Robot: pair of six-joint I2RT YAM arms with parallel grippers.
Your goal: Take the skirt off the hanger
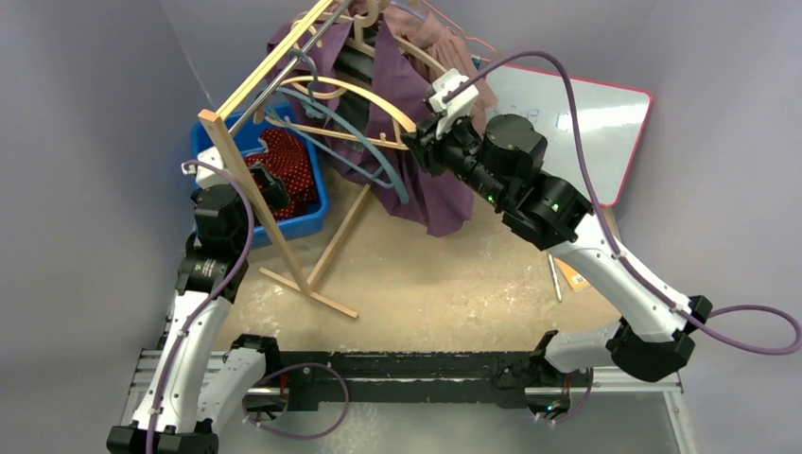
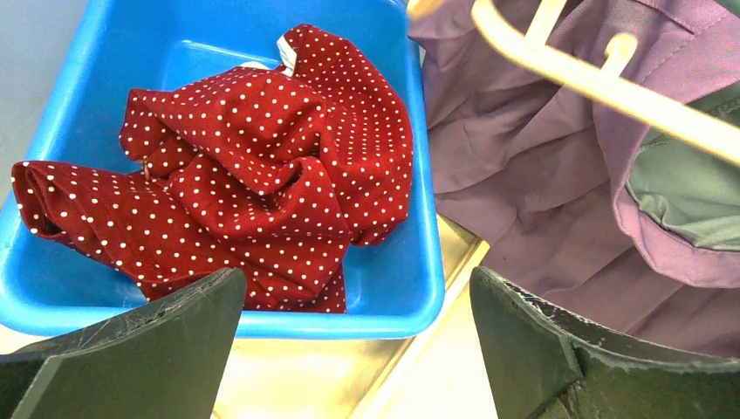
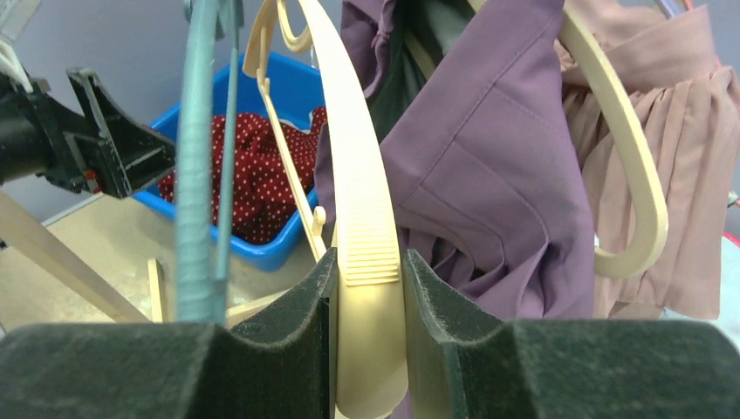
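Observation:
My right gripper has its fingers on either side of the end of a cream wooden hanger (image 3: 353, 175), touching it. A blue hanger (image 1: 350, 132) hangs alongside. Behind them purple cloth (image 3: 480, 175) and pinkish pleated cloth (image 3: 654, 175) hang on the rack. In the left wrist view my left gripper stands open above the front rim of the blue bin (image 2: 423, 201), which holds red polka-dot cloth (image 2: 253, 201); nothing is between its fingers.
The wooden rack (image 1: 236, 165) spans the back left, its leg beside my left arm. A whiteboard (image 1: 577, 123) lies at back right. The front middle of the table is mostly clear.

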